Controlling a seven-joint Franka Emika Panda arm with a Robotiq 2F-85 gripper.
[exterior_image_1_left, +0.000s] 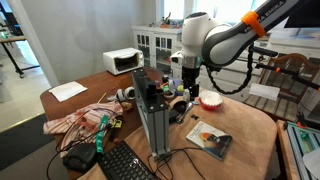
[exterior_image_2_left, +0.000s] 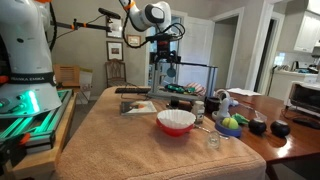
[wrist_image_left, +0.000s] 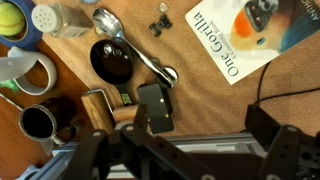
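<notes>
My gripper is open over the tabletop, its dark fingers spread wide at the lower edge of the wrist view, with nothing held between them. In exterior view 1 it hangs from the pale arm (exterior_image_1_left: 200, 38), above the cluttered part of the table. Below it in the wrist view are a small black pan (wrist_image_left: 112, 62), a metal spoon (wrist_image_left: 132, 46) and a dark block-like item (wrist_image_left: 155, 108). A picture book (wrist_image_left: 262, 32) with "One Gorilla" on its cover lies at the upper right. To the left stands a dark mug (wrist_image_left: 40, 122).
A red-rimmed white bowl (exterior_image_2_left: 176, 121) stands near a clear glass (exterior_image_2_left: 213, 141). A roll of tape (wrist_image_left: 38, 74) and a jar (wrist_image_left: 50, 19) crowd the wrist view's left. In exterior view 1 a tall dark post (exterior_image_1_left: 155, 118) and a keyboard (exterior_image_1_left: 126, 163) occupy the near side.
</notes>
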